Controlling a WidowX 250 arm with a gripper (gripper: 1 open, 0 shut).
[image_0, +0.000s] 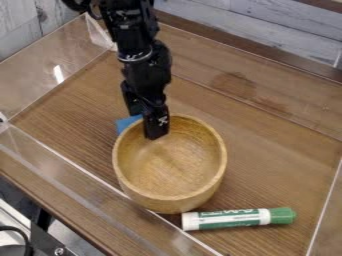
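Observation:
My black gripper (147, 118) hangs at the back rim of a tan oval bowl (170, 175). The detail of its fingers is dark, and they appear apart, with one near or over the rim. A blue object (126, 124) sits just behind the bowl's left rim, beside the gripper, partly hidden. I cannot see anything held.
A green and white tube (238, 219) lies in front of the bowl at the lower right. The wooden table (267, 110) is bare on the right and at the back. Raised white edges run along the left, and a dark cable is at the lower left.

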